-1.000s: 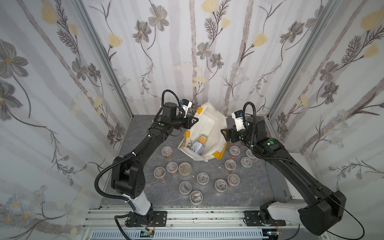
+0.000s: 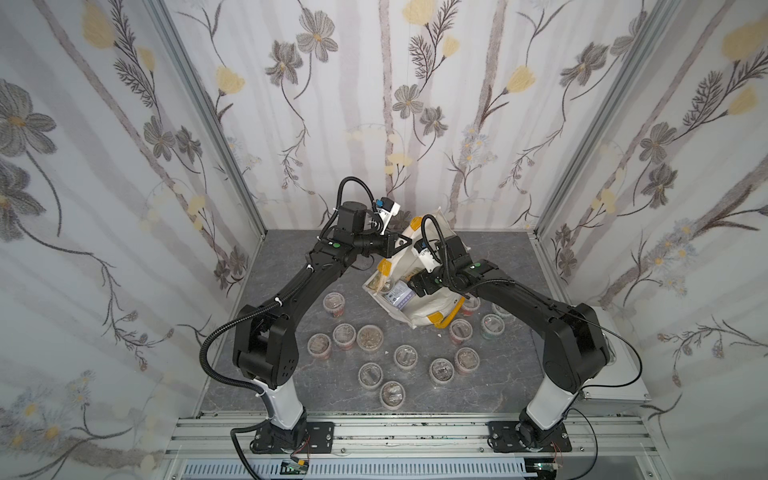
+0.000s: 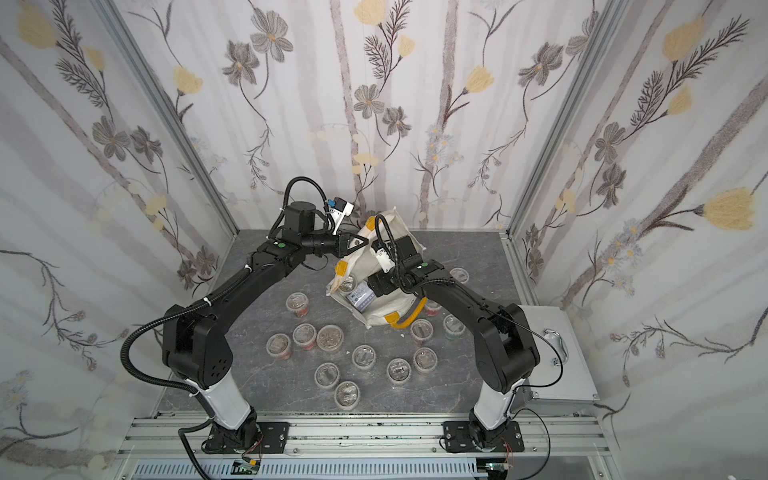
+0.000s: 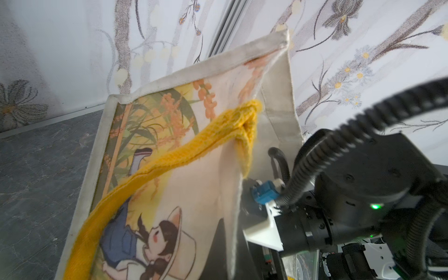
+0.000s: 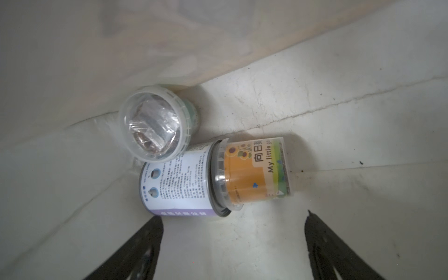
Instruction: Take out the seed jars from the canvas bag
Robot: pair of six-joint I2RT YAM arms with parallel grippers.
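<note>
The canvas bag (image 2: 432, 308) lies on its side with yellow straps. In the right wrist view its inside holds an upright clear seed jar (image 5: 154, 126), a white-labelled can (image 5: 177, 186) and an orange sunflower jar (image 5: 252, 170) lying sideways. My right gripper reaches into the bag, fingers apart, just short of these, holding nothing visible. My left gripper (image 2: 397, 244) is at the bag's upper left edge, shut; its fingertips are hidden in the left wrist view, where the printed bag side (image 4: 186, 177) fills much of the picture.
Several lidded jars (image 2: 392, 394) stand on the grey table (image 2: 272, 368) in front of and beside the bag. The back left of the table (image 2: 280, 256) is clear. A white box (image 3: 560, 376) is at the right.
My right gripper has swung leftward from beside the bag into it. My left gripper has moved slightly up and right, and the bag has shifted a little with it.
</note>
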